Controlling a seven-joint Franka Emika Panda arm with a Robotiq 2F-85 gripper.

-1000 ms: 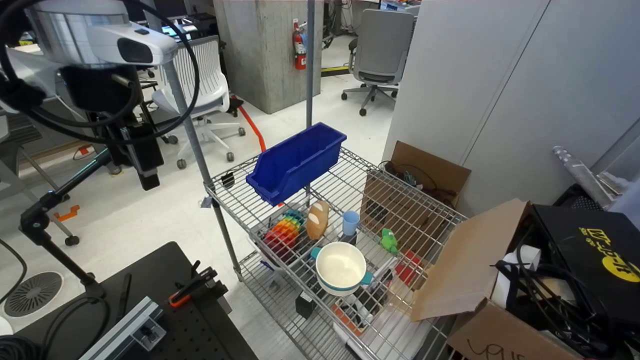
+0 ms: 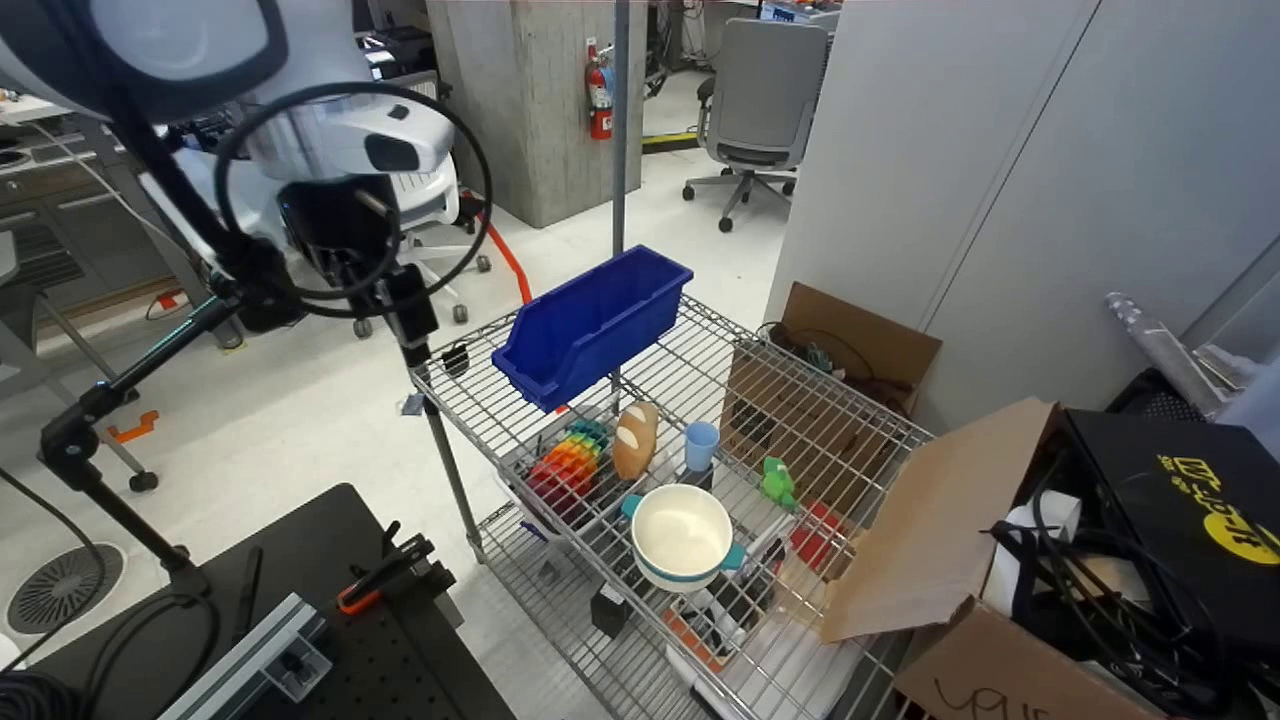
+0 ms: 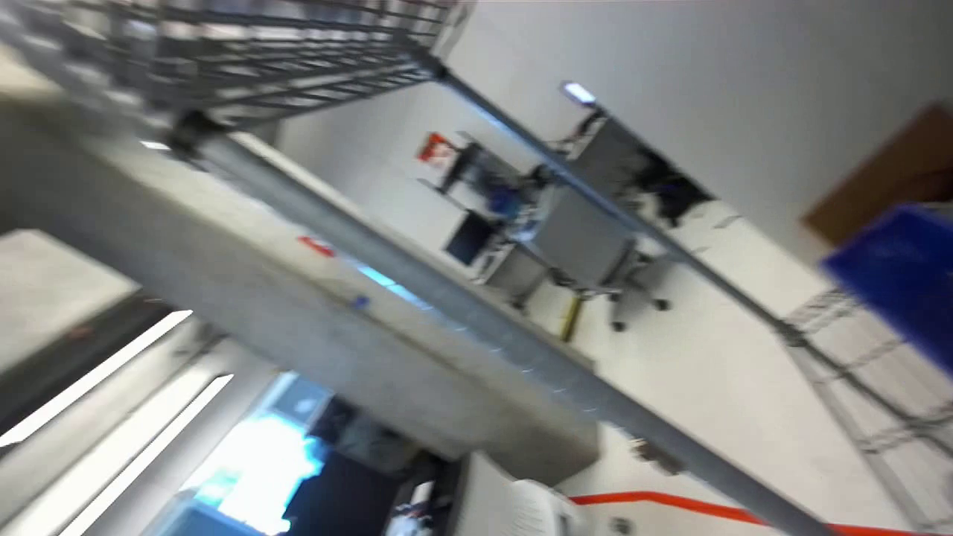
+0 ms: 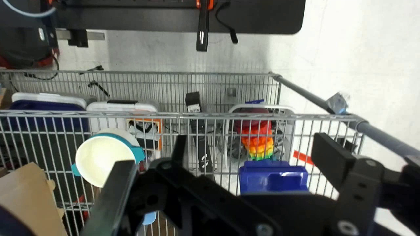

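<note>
My gripper stands open over the wire shelf, with nothing held between its fingers. In exterior view 1 the gripper (image 2: 414,318) hangs at the shelf's left corner post, left of the blue bin (image 2: 594,324). That bin sits empty on the rack's far left part. A cream pot with teal handles (image 2: 681,536) rests nearer the middle. Behind the pot lie a brown bread loaf (image 2: 635,440), a light blue cup (image 2: 702,445) and a green toy (image 2: 777,481). The wrist view shows the pot (image 4: 98,159) at left and the bin (image 4: 273,179) low on the right, partly hidden by the gripper.
Grey posts (image 2: 619,132) rise from the rack's corners. An open cardboard box (image 2: 948,528) stands at its right end. Beneath the wires sits a rainbow-coloured item (image 2: 567,466). A black table (image 2: 348,588) with a clamp is at the front left. Exterior view 2 is blurred.
My arm and gripper have moved right in exterior view 1, from left of the shelf post to in front of it. The bin, pot and other objects have not moved.
</note>
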